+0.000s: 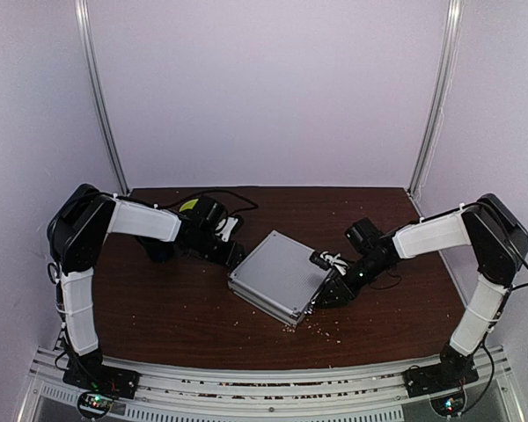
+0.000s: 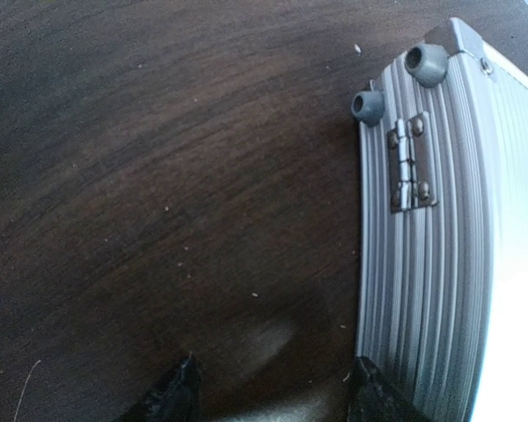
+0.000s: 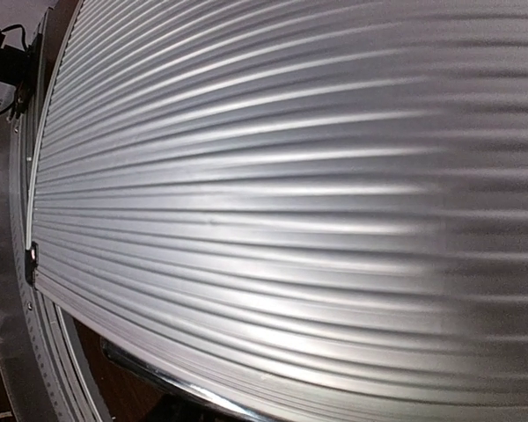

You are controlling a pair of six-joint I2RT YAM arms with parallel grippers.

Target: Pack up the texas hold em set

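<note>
A silver aluminium case point(image 1: 280, 271) lies closed and flat at the middle of the table, turned at an angle. Beside its left edge is my left gripper point(image 1: 236, 258). In the left wrist view the fingers point(image 2: 178, 394) stand apart, one of them close against the ribbed side of the case point(image 2: 471, 246), with bare table between them. A hinge point(image 2: 411, 165) shows on that side. My right gripper point(image 1: 320, 301) is at the case's right edge. The ribbed lid point(image 3: 229, 193) fills the right wrist view and hides most of that gripper's fingers, so its opening cannot be judged.
Small pale crumbs point(image 1: 327, 334) are scattered in front of the case. Behind the left forearm stands a dark container point(image 1: 157, 251), with something yellow-green point(image 1: 188, 205) close by. Open table lies at the front left and front right.
</note>
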